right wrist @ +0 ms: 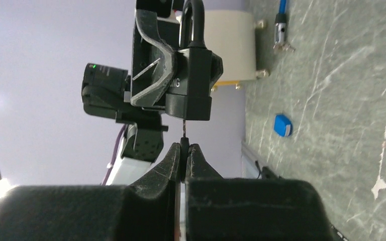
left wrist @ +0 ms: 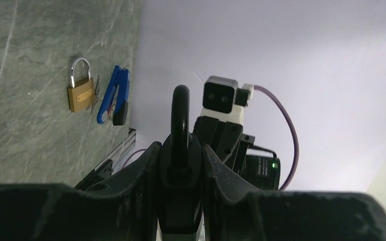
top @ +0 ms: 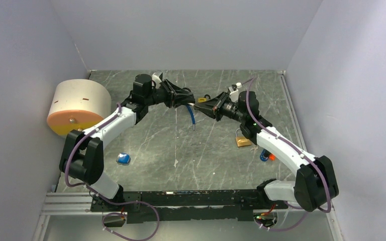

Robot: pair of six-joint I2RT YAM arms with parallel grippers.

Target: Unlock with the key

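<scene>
A black padlock with a dark shackle is held up near the centre by my left gripper [top: 178, 98], which is shut on it; in the left wrist view the padlock [left wrist: 180, 160] fills the space between the fingers. My right gripper [top: 201, 108] is shut on a key with a dark head [right wrist: 184, 153]. The key's thin metal shank [right wrist: 184, 128] points at the padlock's bottom, at or touching it; I cannot tell whether it is inside the keyhole.
On the table [top: 156, 145] lie a brass padlock [top: 243, 141], a blue tool [left wrist: 108, 98], a small blue object [top: 123, 158] and a blue hose [top: 191, 115]. A white drum [top: 78, 103] stands at the left. The front middle is clear.
</scene>
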